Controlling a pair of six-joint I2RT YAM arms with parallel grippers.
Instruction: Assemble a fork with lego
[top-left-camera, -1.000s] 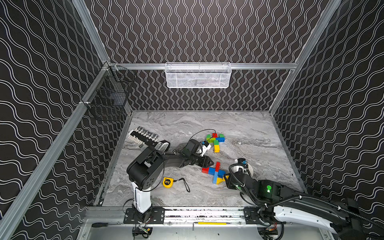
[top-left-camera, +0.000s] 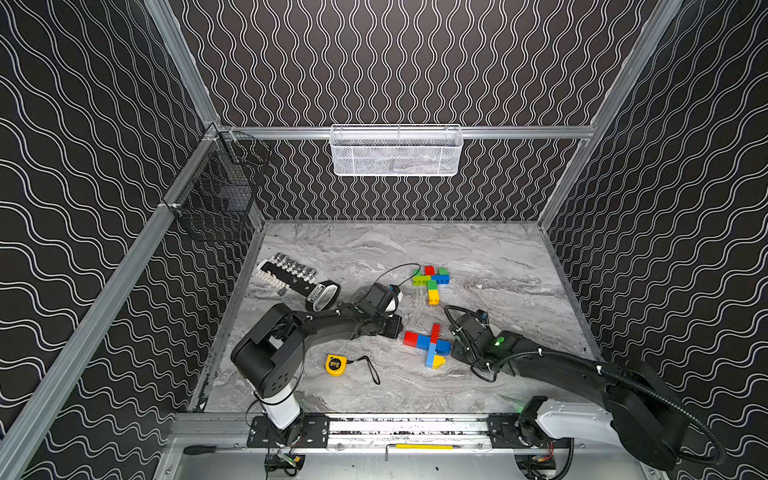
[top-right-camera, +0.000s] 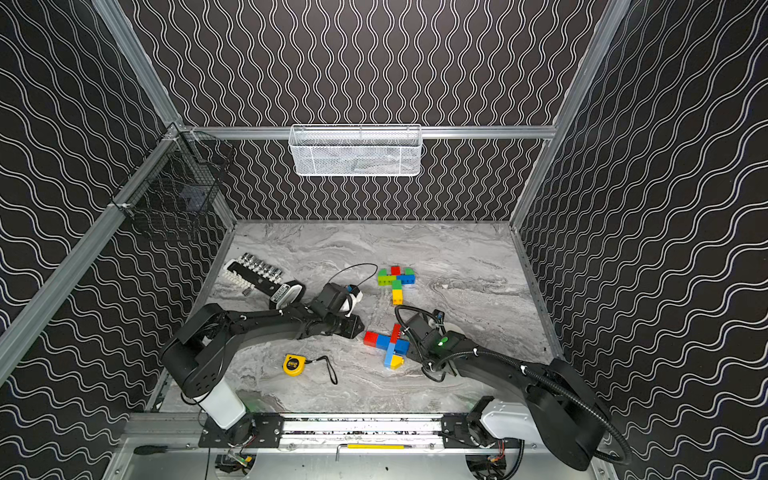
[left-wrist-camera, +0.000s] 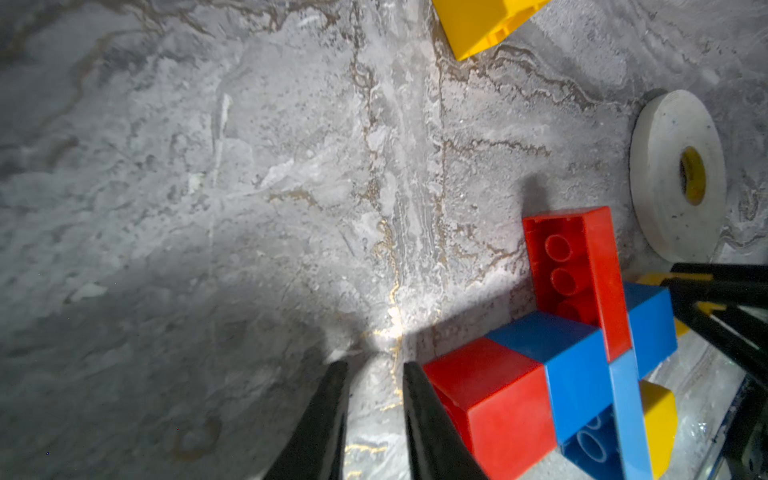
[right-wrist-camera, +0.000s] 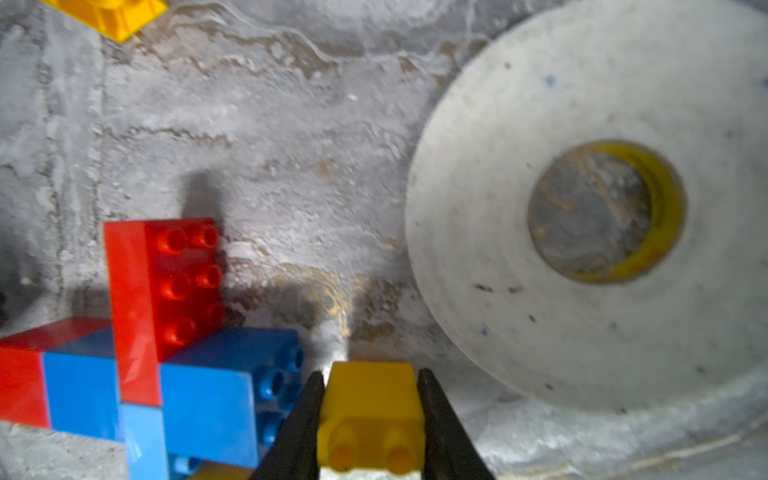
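Observation:
A lego assembly (top-left-camera: 424, 342) of red, blue, light blue and yellow bricks lies on the front middle of the table. My right gripper is shut on a yellow brick (right-wrist-camera: 368, 404) just beside the assembly's blue brick. My left gripper is just left of the assembly's red end; whether anything is between its dark fingertips I cannot tell. A second assembly (top-right-camera: 397, 276) of green, red, blue and yellow bricks lies farther back.
A white tape roll (left-wrist-camera: 664, 176) lies beside the right gripper. A socket set (top-left-camera: 292, 276) lies left, a tape measure (top-left-camera: 336, 365) with strap at front. Back and right table areas are mostly clear.
My left gripper has moved slightly left and toward the front from the back assembly. My right arm has moved left and back, closer beside the front assembly.

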